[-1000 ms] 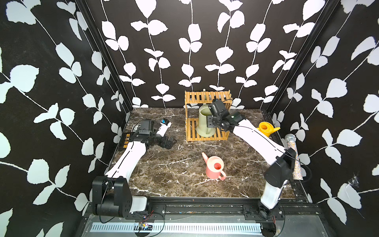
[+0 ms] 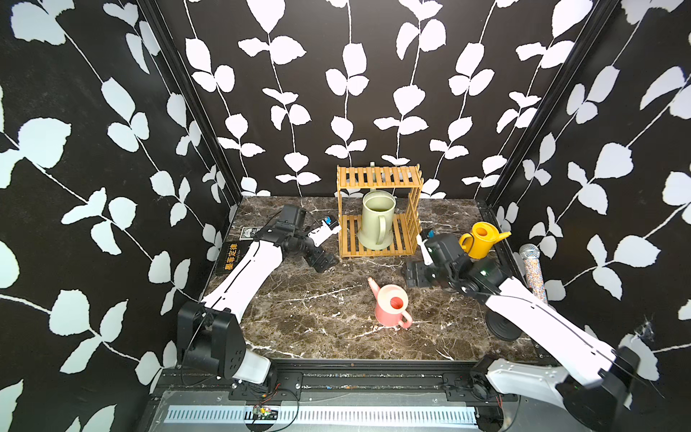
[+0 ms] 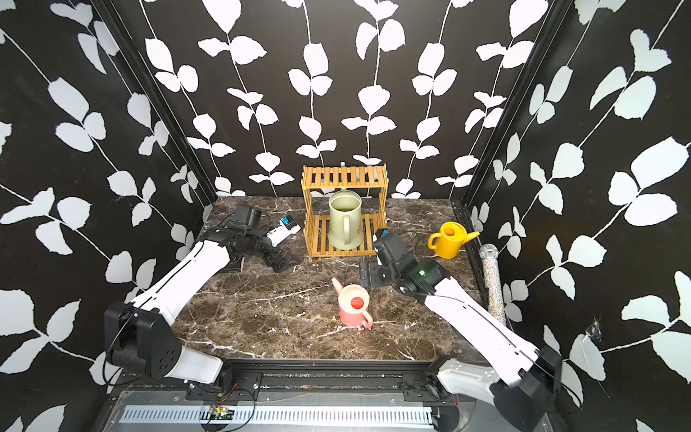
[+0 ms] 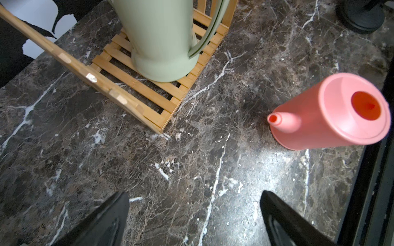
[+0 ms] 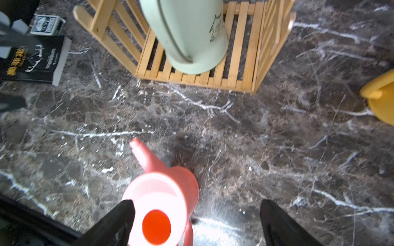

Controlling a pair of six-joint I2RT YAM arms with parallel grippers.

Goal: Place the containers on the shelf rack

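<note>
The light green watering can (image 2: 377, 221) stands upright on the lower slats of the wooden shelf (image 2: 350, 251), its handle toward the front. A pink watering can (image 3: 353, 305) stands on the marble table in front of the shelf, its spout pointing back and to the left. My right gripper is open above the table, apart from the green can; the pink can partly shows beyond its left finger (image 5: 117, 221). Left of the shelf's front, my left gripper is open too, with only bare marble between its fingers.
At the right stands a yellow watering can (image 3: 451, 241), near a speckled microphone (image 3: 492, 280) by the side wall. A black book (image 5: 34, 61) and a small box (image 5: 47, 24) lie at the left. Table space at front left is clear.
My right gripper was at the green can's handle; it has come away toward the front and right. The green can stays on the shelf. My left arm has moved slightly right, toward the shelf.
</note>
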